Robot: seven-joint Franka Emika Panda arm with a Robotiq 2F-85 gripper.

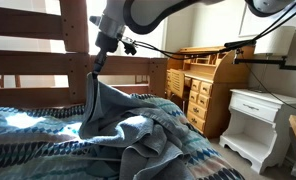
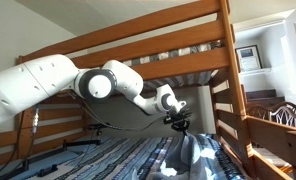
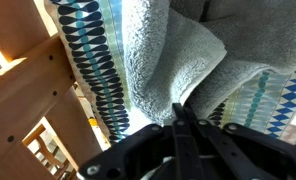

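Observation:
A grey cloth [image 1: 138,135] lies bunched on the patterned bedspread, one part drawn up into a peak. At the top of that peak, my gripper [image 1: 95,70] points down, shut on the cloth. From the wrist view, the folds of the cloth [image 3: 168,70] run up to the gripper, whose fingertips are close together. The pinched bit itself is too small to make out. In exterior view 2 the cloth [image 2: 191,152] hangs below the gripper [image 2: 182,129] at the bed's near part.
The bedspread [image 1: 28,150] is bare left of the cloth. A wooden bed rail [image 1: 33,97] runs behind, and an upper bunk [image 2: 138,50] spans above the arm. A wooden desk [image 1: 203,80] and white nightstand [image 1: 253,125] stand to the right.

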